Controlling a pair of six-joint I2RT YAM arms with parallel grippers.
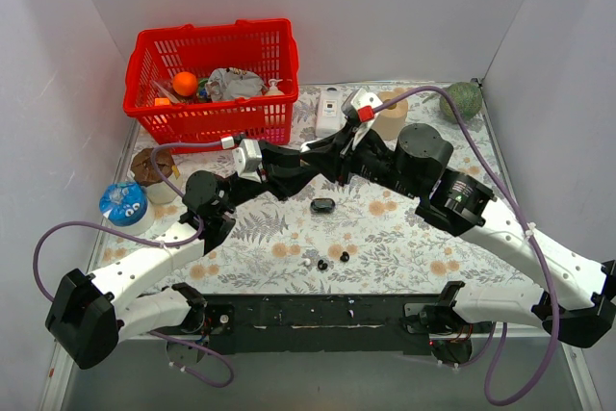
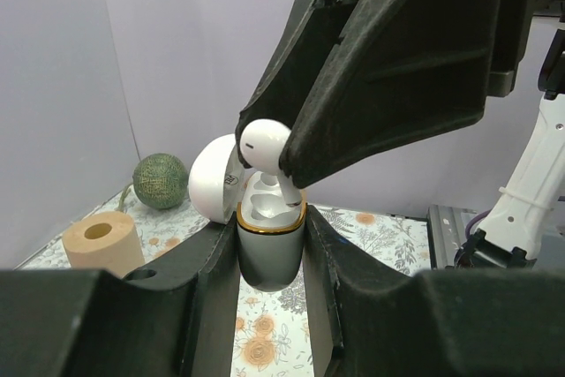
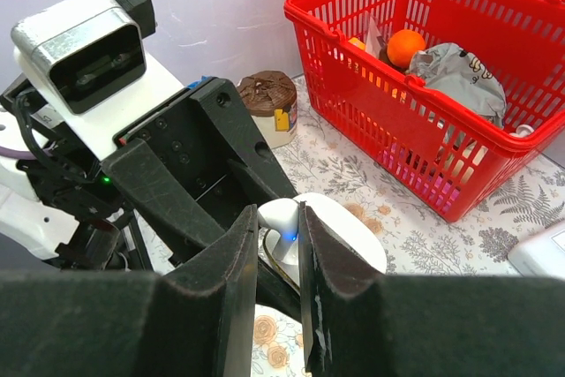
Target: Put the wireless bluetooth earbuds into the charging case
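Note:
My left gripper is shut on the white charging case, which stands upright with its lid swung open to one side. Right above the case's sockets, a white earbud is pinched in my right gripper. The earbud's stem points down into the case opening; how deep it sits cannot be told. In the right wrist view the earbud shows between the fingertips, with a blue glow by it and the open case lid behind. From the top, both grippers meet over the table and mostly hide the case.
Below the arms lie a black case, two small black earbuds and a small white piece. A red basket stands at the back left. The table's front right is clear.

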